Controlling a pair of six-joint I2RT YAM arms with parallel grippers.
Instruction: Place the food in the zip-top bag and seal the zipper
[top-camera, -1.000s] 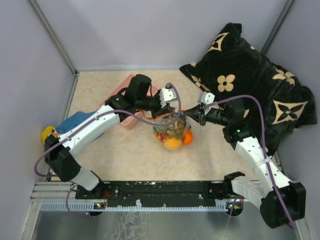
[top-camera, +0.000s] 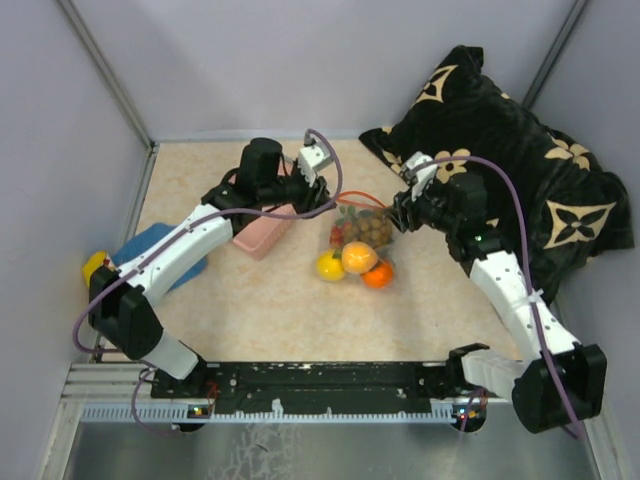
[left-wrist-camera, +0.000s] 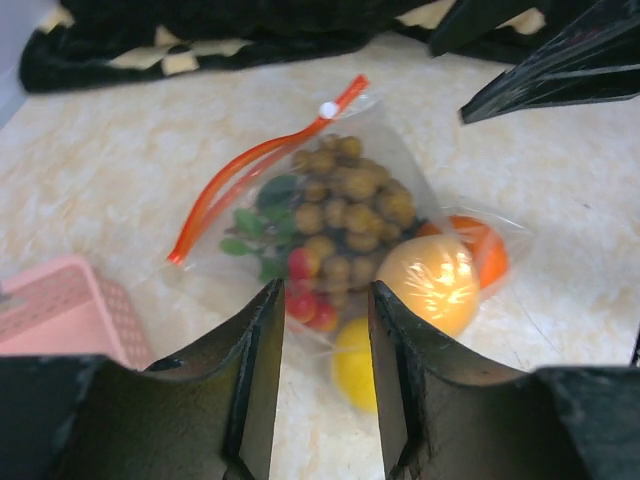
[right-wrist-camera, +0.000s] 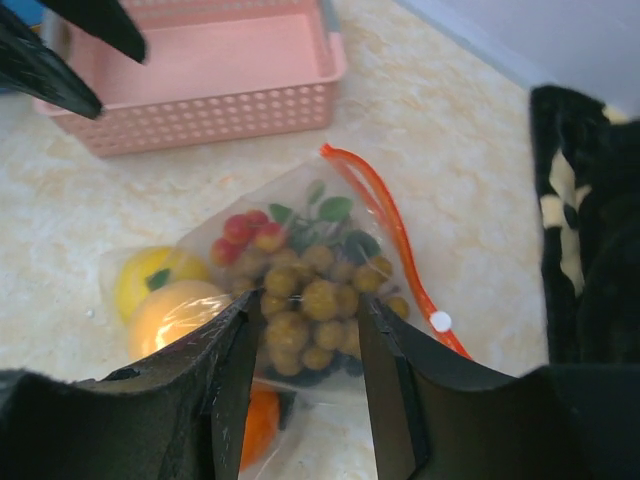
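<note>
The clear zip bag (top-camera: 362, 225) rests on the table, with brown round food, red pieces and green leaves showing through it. Along its far edge runs an orange zipper (left-wrist-camera: 230, 173); its white slider (right-wrist-camera: 441, 321) sits near the right end. Two zipper strips seem slightly parted left of the slider. At the bag's near side are a lemon (top-camera: 330, 266), a yellow-orange fruit (top-camera: 358, 257) and an orange (top-camera: 379, 274), with clear film around them. My left gripper (top-camera: 325, 197) hovers at the left, my right gripper (top-camera: 400, 218) at the right, both partly open and empty.
A pink basket (right-wrist-camera: 220, 112) stands left of the bag, partly under my left arm. The black patterned cushion (top-camera: 520, 180) fills the right back. A blue cloth (top-camera: 160, 245) lies at the left. The table's front is bare.
The bag was raised upright between both grippers; now it lies down on the table, its zipper farther back. Both grippers have drawn apart from each other, free of the bag.
</note>
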